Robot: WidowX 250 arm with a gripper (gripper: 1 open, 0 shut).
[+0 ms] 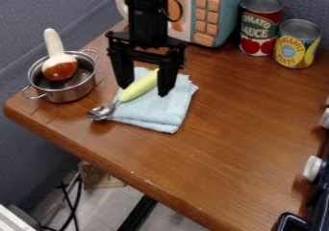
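My black gripper (144, 73) stands open above a folded light blue cloth (161, 113), its two fingers spread to either side of the yellow-green handle of a metal spoon. The metal spoon's bowl (103, 112) lies at the cloth's left edge by the yellow-green handle's lower end. At the left, a steel pot (77, 81) holds an orange and white toy mushroom (57, 57).
A tomato sauce can (260, 26) and a yellow can (297, 45) stand at the back right, beside a teal toy appliance (220, 13). A dark stove edge with white knobs (311, 168) borders the right. The table's (225, 153) middle right is clear.
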